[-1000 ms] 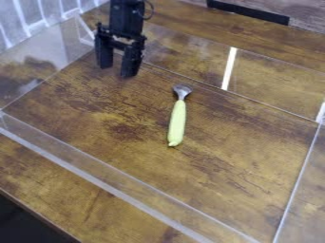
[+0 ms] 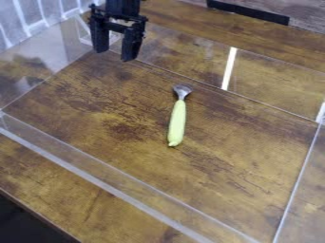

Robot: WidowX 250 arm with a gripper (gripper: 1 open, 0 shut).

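A utensil with a pale yellow-green handle [image 2: 177, 123] and a short metal head [image 2: 181, 92] lies on the wooden table, a little right of the middle of the view. My black gripper [image 2: 116, 42] hangs at the upper left, apart from the utensil, open with its two fingers spread and nothing visible between them.
Clear low walls [image 2: 102, 172] enclose the wooden work area [image 2: 89, 114] on its sides. A white grille [image 2: 32, 21] stands at the top left and a dark bar [image 2: 245, 12] lies at the back. The wood around the utensil is clear.
My gripper has risen, now sitting a little higher in the view than about a second ago. The utensil looks unmoved.
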